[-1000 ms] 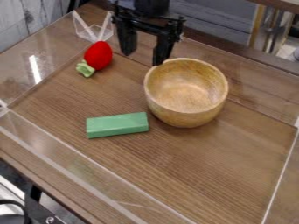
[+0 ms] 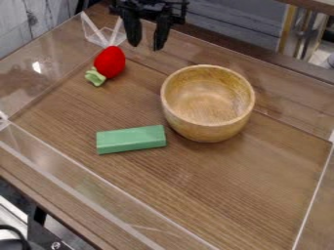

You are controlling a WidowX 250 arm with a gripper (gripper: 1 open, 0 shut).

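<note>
My gripper [image 2: 146,37] is at the top centre of the camera view, dark and partly cut off by the frame, open with nothing visible between its fingers. Below and left of it lie a red object [image 2: 111,61] with a small pale green piece [image 2: 96,76] beside it. A tan round bowl [image 2: 206,103] sits right of centre, and a green rectangular block [image 2: 131,139] lies lower left.
A clear plastic triangular piece [image 2: 104,29] stands at the upper left. The wooden table [image 2: 222,195] is clear at the lower right and along the right side.
My gripper has moved up and back in the view, away from the bowl toward the table's far edge. The objects on the table look unmoved.
</note>
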